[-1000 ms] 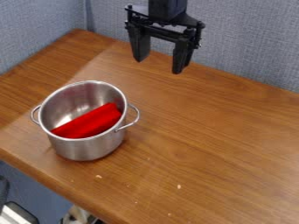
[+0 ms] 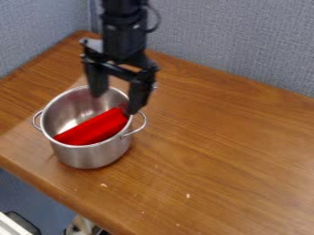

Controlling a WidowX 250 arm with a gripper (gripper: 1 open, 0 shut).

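A steel pot [image 2: 86, 151] with two wire handles stands on the wooden table at the left. A red oblong object [image 2: 88, 131] lies inside it. The dark gripper [image 2: 117, 84] hangs over the pot's back rim, its two fingers spread apart and pointing down, open, with the red object below it.
The wooden table [image 2: 227, 161] is clear to the right of the pot. A pale wall [image 2: 240, 37] runs along the back, and another is at the upper left. A small pale and dark object sits at the bottom left corner.
The gripper has come from the back middle of the table toward the left and front, down to just over the pot. The pot and red object look unmoved.
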